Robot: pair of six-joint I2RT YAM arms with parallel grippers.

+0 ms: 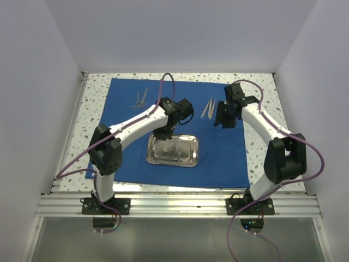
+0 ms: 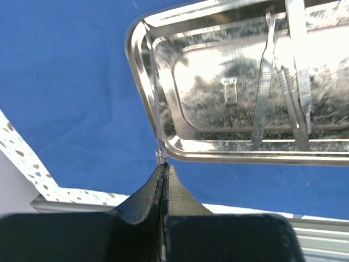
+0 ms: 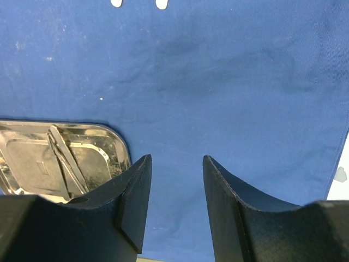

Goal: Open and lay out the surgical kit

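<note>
My left gripper is shut on the end of a thin metal instrument (image 2: 156,101), whose long narrow body reaches across one end of the steel tray (image 2: 245,158) in the left wrist view. From above, the left gripper (image 1: 162,137) is over the tray's upper left part. Inside the tray lie several slim metal instruments (image 2: 264,79) and a small clear piece (image 2: 229,91). Over bare blue cloth to the right of the tray, my right gripper stands open, nothing between its fingers.
Two pairs of scissors (image 1: 142,102) lie at the cloth's upper left. Several slender instruments (image 1: 211,109) rest side by side, left of the right gripper. The blue cloth (image 1: 221,158) is clear right of the tray.
</note>
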